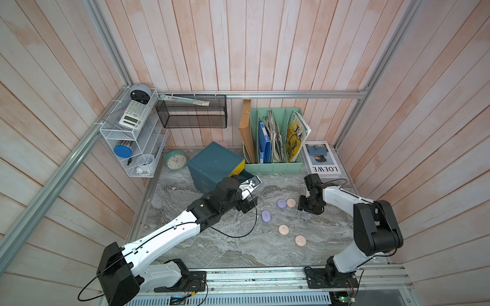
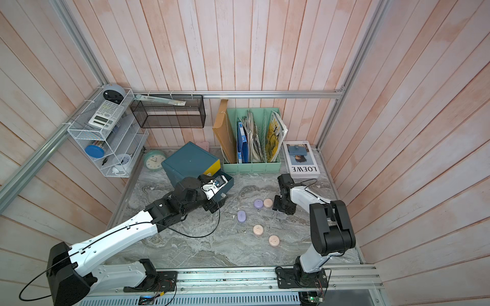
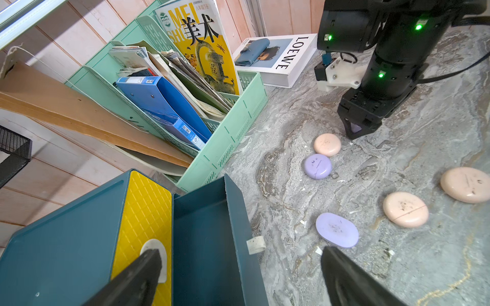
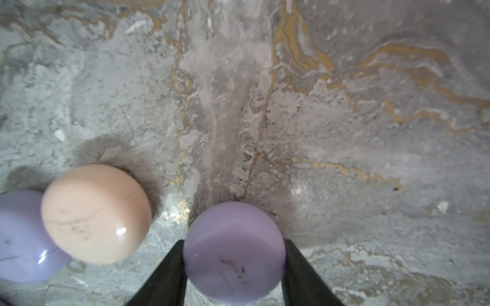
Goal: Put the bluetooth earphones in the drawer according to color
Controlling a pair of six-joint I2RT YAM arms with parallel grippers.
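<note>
My right gripper is shut on a round purple earphone case (image 4: 233, 250), close over the marble top. Left of it lie a peach case (image 4: 97, 214) and another purple case (image 4: 25, 237), touching in the right wrist view. An oval purple case (image 3: 337, 230) and two more peach cases (image 3: 405, 209) (image 3: 465, 184) rest on the table. My left gripper stands open above the pulled-out teal drawer (image 3: 204, 239), nothing between its fingers. The drawer appears empty where it shows; its yellow-fronted cabinet (image 3: 143, 219) stands to the left.
A green file rack (image 1: 275, 167) with folders and magazines stands behind the drawer cabinet. The LOEWE book (image 1: 322, 160) lies at the back right. A clock (image 1: 176, 160) sits at the back left. The front of the table is clear.
</note>
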